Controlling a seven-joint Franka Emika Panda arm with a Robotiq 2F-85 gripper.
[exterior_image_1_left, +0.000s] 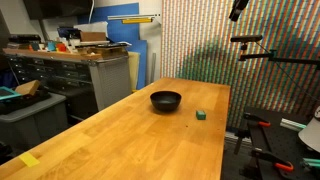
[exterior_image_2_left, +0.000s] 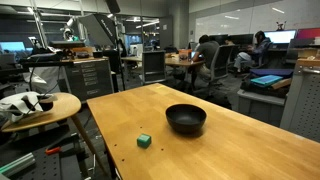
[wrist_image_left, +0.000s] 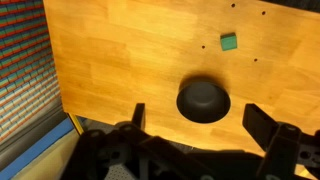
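A black round bowl stands upright on the wooden table, and its inside looks empty in the wrist view. The small green block lies on the bare tabletop apart from the bowl, closer to the table's edge. Looking down from well above, my gripper has its two dark fingers wide apart at the bottom of the wrist view. Between them, far below, shows the bowl; the block is further up the picture. Neither object is touched by the gripper.
Much of the wooden table is bare around both objects. A dark cabinet stands behind it, and a grey bin is off to the left. A patterned screen hangs at the far end.
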